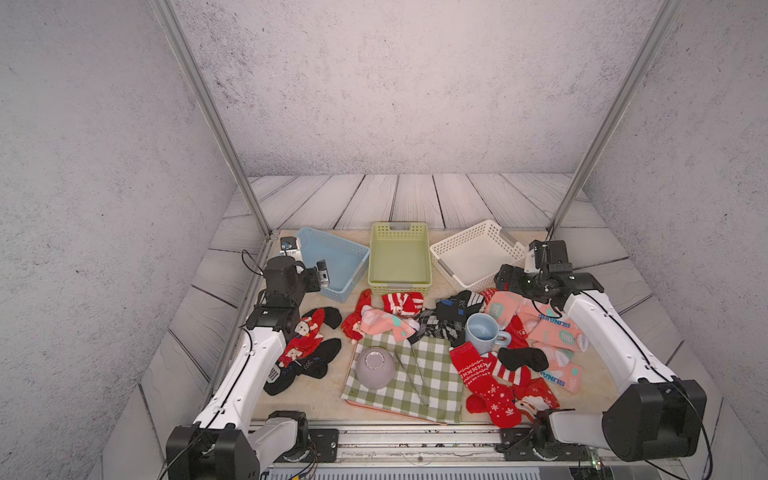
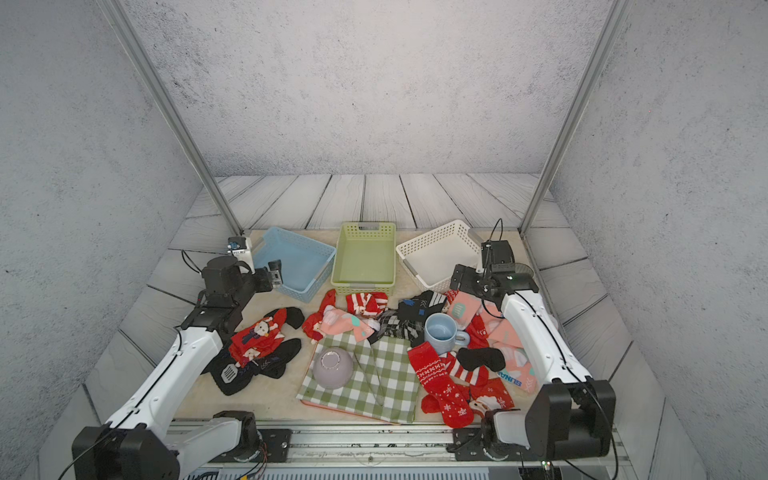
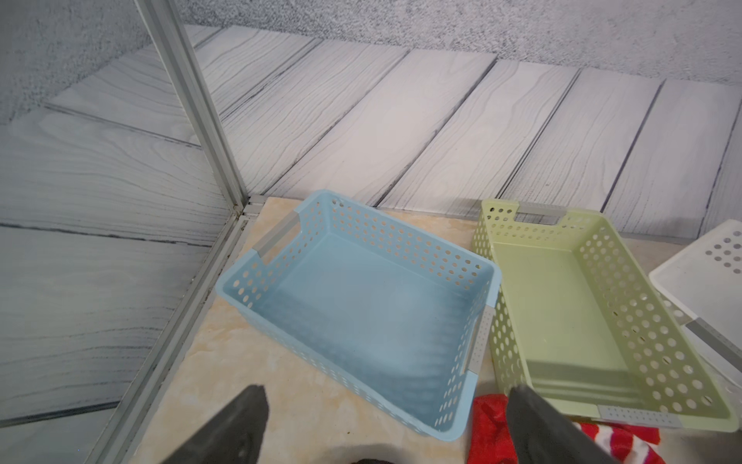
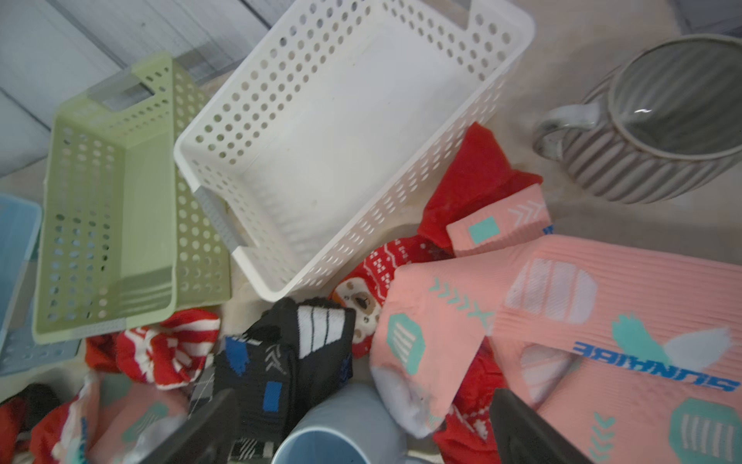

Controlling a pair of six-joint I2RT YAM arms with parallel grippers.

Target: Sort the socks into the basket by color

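Note:
Three empty baskets, blue [image 1: 332, 260], green [image 1: 400, 254] and white [image 1: 472, 254], stand in a back row. Below them lie mixed socks: red [image 1: 496, 400], pink [image 4: 603, 301], black [image 4: 255, 386], with red and black ones [image 1: 300, 344] at left. My left gripper hangs open at the blue basket's front left, nothing between its fingers. My right gripper is open above the socks at the white basket's front right, holding nothing.
A blue mug [image 1: 482, 329] sits among the right socks, a ribbed grey mug [image 4: 657, 108] behind my right gripper. A pink bowl [image 1: 374, 366] rests on a checked cloth [image 1: 428, 400] at front centre. Frame rails edge the table.

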